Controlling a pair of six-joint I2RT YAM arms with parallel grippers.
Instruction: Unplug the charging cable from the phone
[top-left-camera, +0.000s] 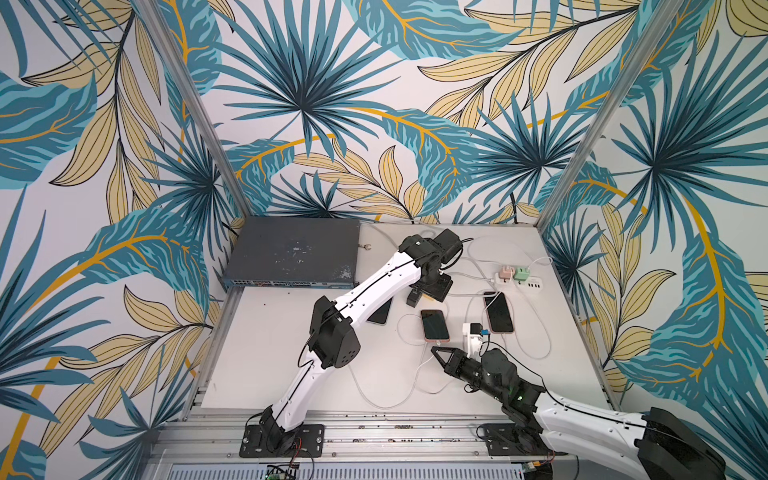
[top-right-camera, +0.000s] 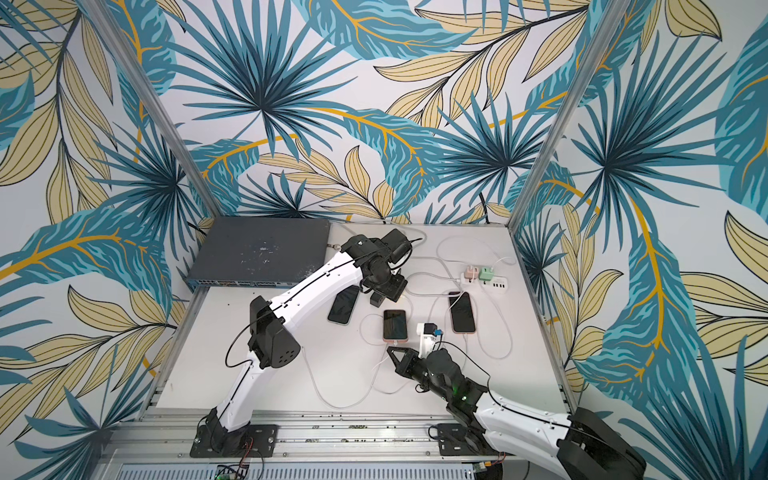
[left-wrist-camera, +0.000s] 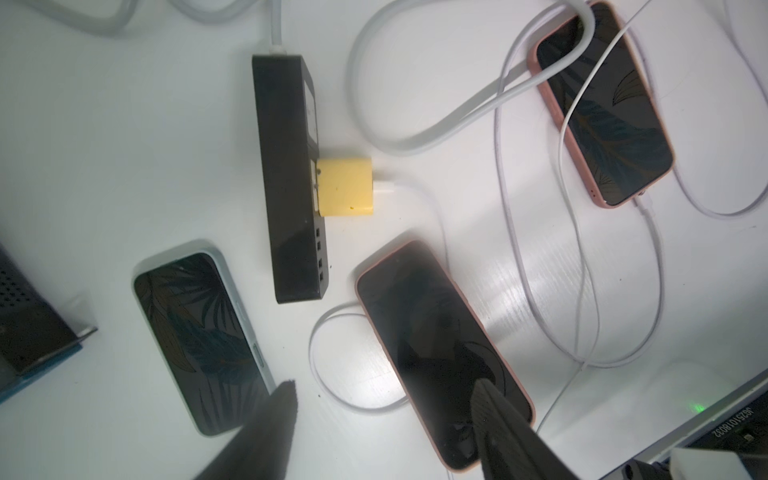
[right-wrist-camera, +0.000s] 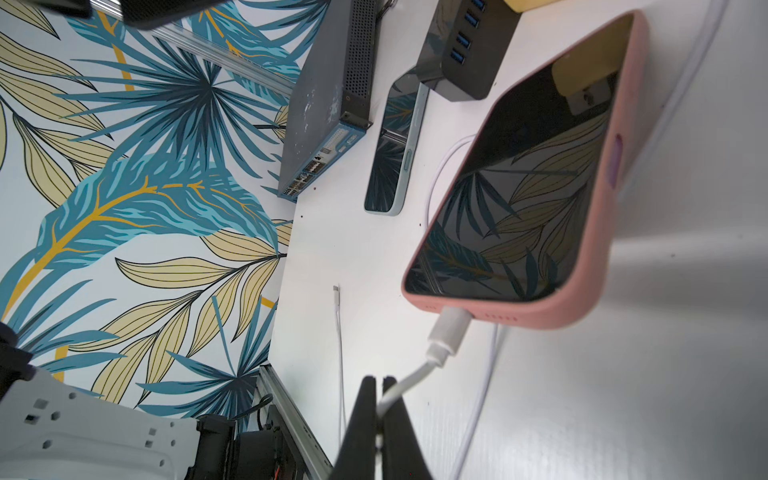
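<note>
The middle phone in a pink case (right-wrist-camera: 520, 176) is tilted screen up, its bottom end lifted off the white table; the top left view shows the same phone (top-left-camera: 435, 325) too. The white charging plug (right-wrist-camera: 449, 330) sits in its bottom edge. From the plug, the charging cable (right-wrist-camera: 412, 384) runs down to the fingertips of my right gripper, which is shut on it just below the phone. My left gripper stands open above the table, over the area of the middle phone and the pale blue phone (left-wrist-camera: 204, 344), with nothing held between its fingers.
A black power strip (left-wrist-camera: 284, 176) with a yellow charger (left-wrist-camera: 345, 186) stands behind the phones. Another pink-cased phone (left-wrist-camera: 608, 112) lies among looped white cables at the right. A loose cable end (right-wrist-camera: 337, 292) rests on the table. A grey metal box (top-left-camera: 296, 249) fills the back left.
</note>
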